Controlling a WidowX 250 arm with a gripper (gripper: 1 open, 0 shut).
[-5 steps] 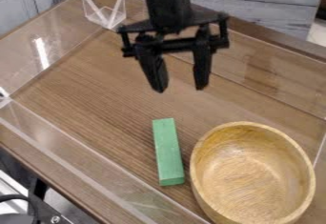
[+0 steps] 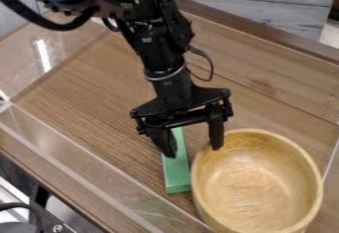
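My black gripper (image 2: 191,138) is low over the wooden table, its fingers open and spread apart. One finger hangs over the upper end of a green block (image 2: 177,173), the other near the rim of a tan round bowl (image 2: 257,187). Part of the block's top end is hidden behind the gripper; whether the fingers touch it, I cannot tell.
Bare wooden table (image 2: 86,98) spreads to the left and behind the arm. A raised edge runs along the back, with grey boards beyond. Cables show at the lower left, past the table's edge.
The arm has come down and toward the camera, the gripper now lower, over the green block's upper end. The block looks unmoved, but the bowl has shifted slightly left, toward it.
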